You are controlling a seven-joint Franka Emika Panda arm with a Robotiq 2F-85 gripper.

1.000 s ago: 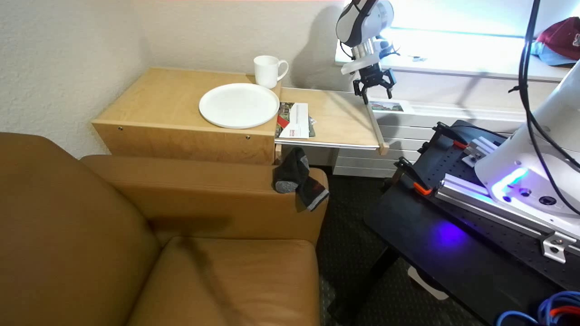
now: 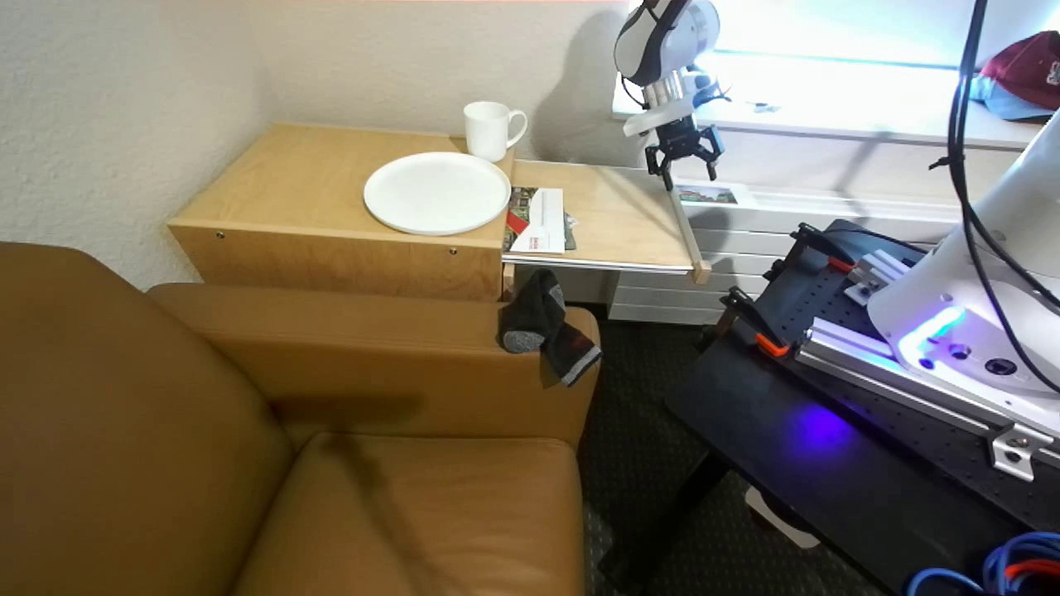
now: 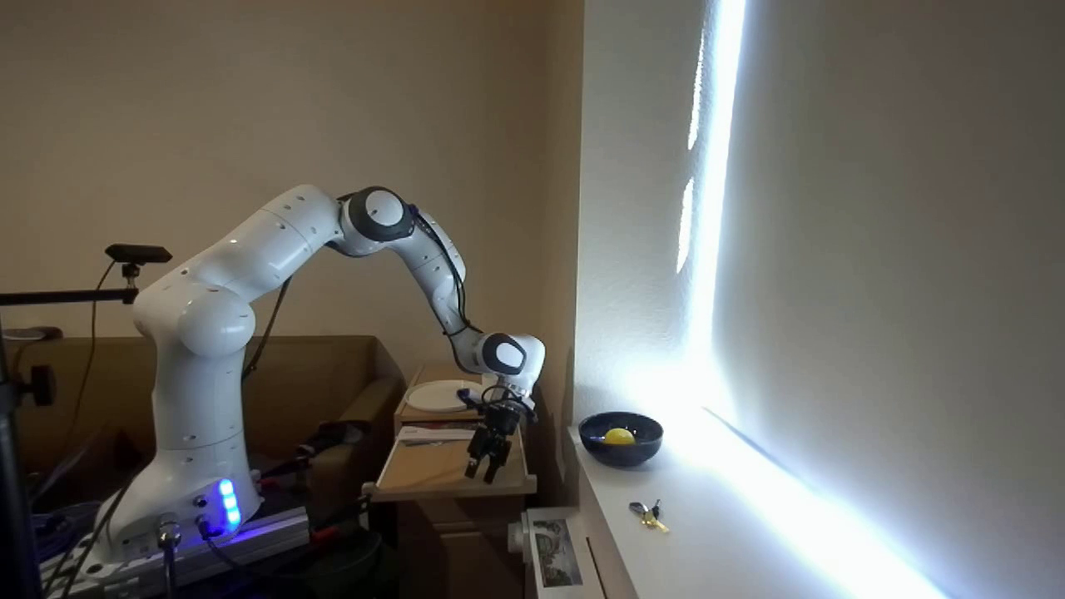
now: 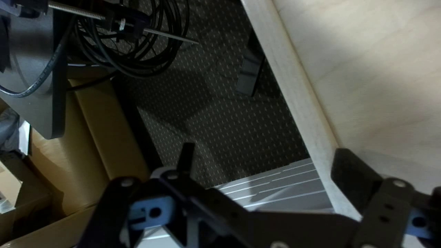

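My gripper (image 2: pixel 690 177) points downward at the outer end of the pulled-out wooden drawer (image 2: pixel 616 204). Its fingers stand wide apart with nothing held between them. In the wrist view, the drawer's front edge (image 4: pixel 304 97) runs diagonally between the fingertips, with the right finger (image 4: pixel 351 177) overlapping it and the left finger (image 4: pixel 186 159) over the floor side. Whether either finger touches the wood I cannot tell. In exterior view 2 the gripper (image 3: pixel 481 473) appears in front of the drawer surface. Papers (image 2: pixel 542 220) lie at the drawer's inner end.
A white plate (image 2: pixel 437 194) and white mug (image 2: pixel 488 131) rest on the cabinet top. Dark socks (image 2: pixel 542 323) lie over the sofa arm. On the windowsill stand a dark bowl (image 3: pixel 621 457) with a yellow ball (image 3: pixel 619 436), and keys (image 3: pixel 651 516). A white radiator (image 2: pixel 661 298) stands below the sill.
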